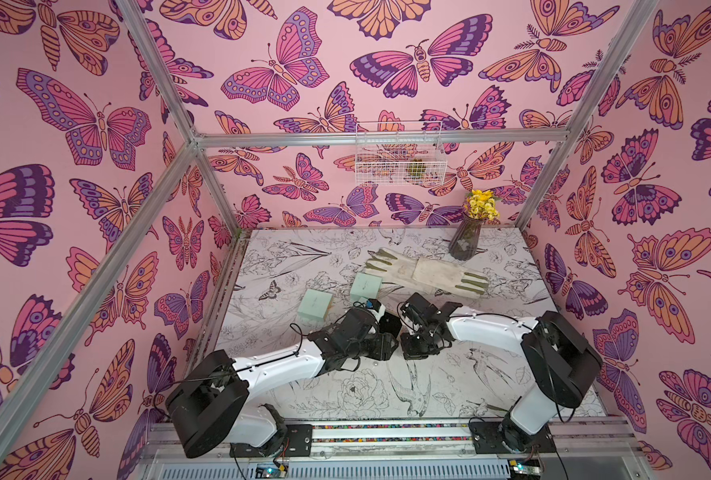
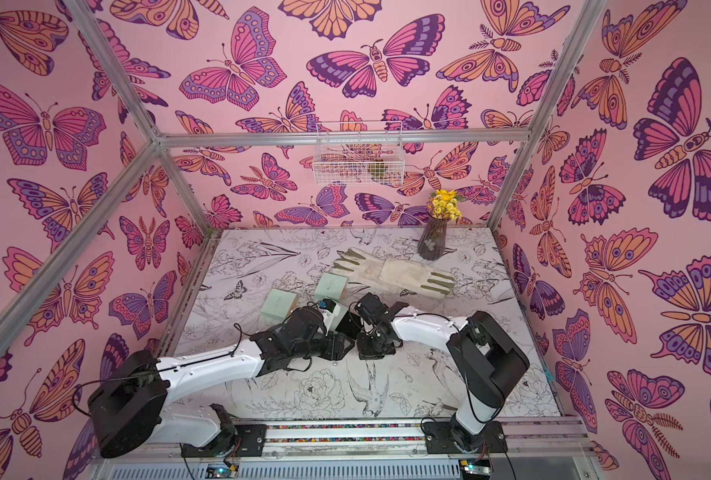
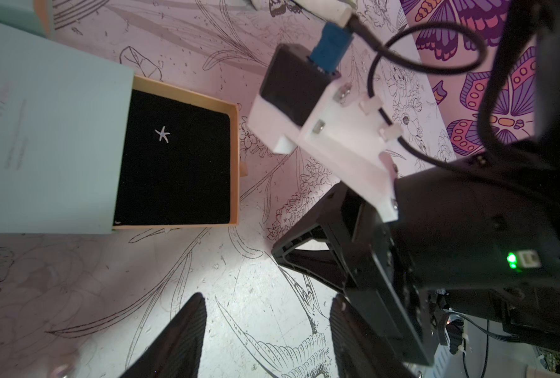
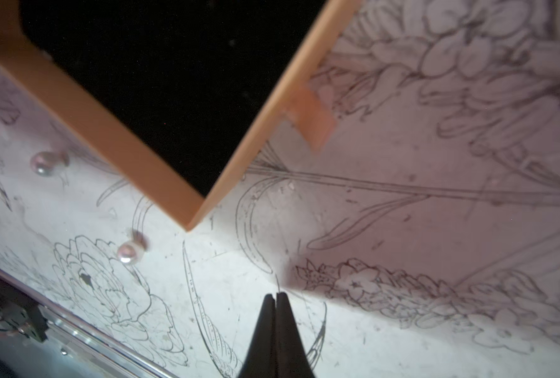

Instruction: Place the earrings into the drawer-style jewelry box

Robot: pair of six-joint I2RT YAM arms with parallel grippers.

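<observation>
In the left wrist view, the mint jewelry box (image 3: 47, 132) has its drawer (image 3: 235, 163) pulled out, lined in black. One small starfish-shaped earring (image 3: 162, 134) lies on the lining. Two pearl pieces rest on the table in front of the drawer: one pearl (image 4: 128, 252) near its corner and another pearl (image 4: 43, 163) along its side. My left gripper is parted, the bare table showing between its fingers, in front of the drawer. To the right, beyond the drawer's corner, my right gripper is shut with nothing visible between its tips.
Two more mint boxes, the left box (image 1: 314, 304) and the far box (image 1: 366, 286), stand behind the arms. Gloves (image 1: 427, 273) and a flower vase (image 1: 465, 238) lie farther back. Both grippers are close together; the front of the table is largely clear.
</observation>
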